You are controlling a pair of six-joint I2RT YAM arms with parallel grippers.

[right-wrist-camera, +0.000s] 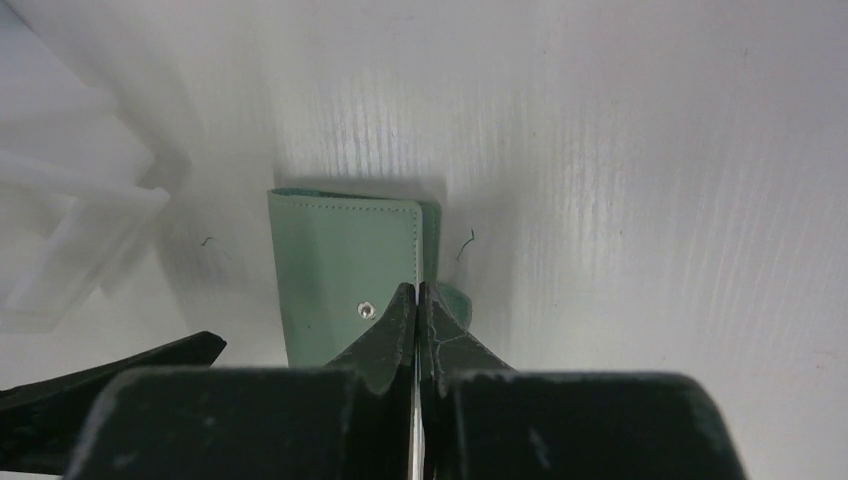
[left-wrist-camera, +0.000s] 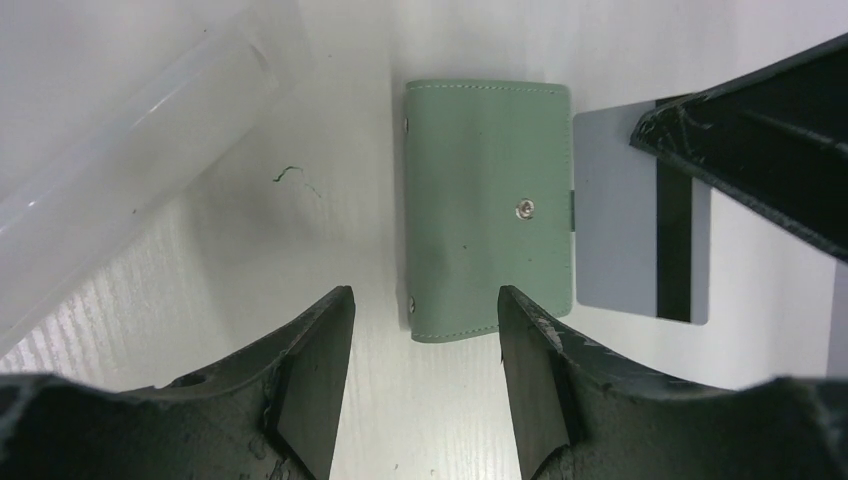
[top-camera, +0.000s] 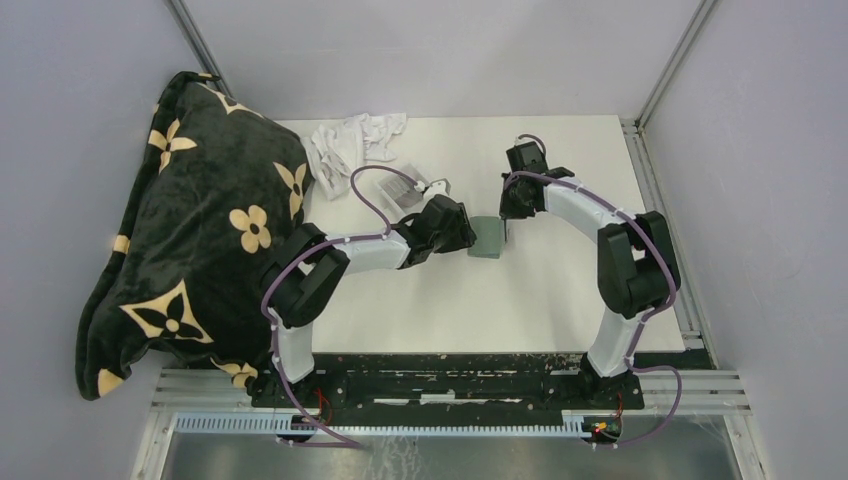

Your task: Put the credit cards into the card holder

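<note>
The green card holder (left-wrist-camera: 485, 210), with a snap button, lies on the table and shows whole in the left wrist view. Held on edge at its right side is a grey card (left-wrist-camera: 620, 215) with a black stripe. My right gripper is shut on that card, seen edge-on there as a thin line. The card's left edge is close against the holder's open side; whether any of it is inside I cannot tell. My left gripper stands open just left of the holder, nothing between its fingers.
A clear plastic box (top-camera: 385, 190) stands behind the left gripper, with a white cloth (top-camera: 345, 150) farther back. A dark patterned blanket (top-camera: 210, 230) covers the far left. The table's front and right parts are free.
</note>
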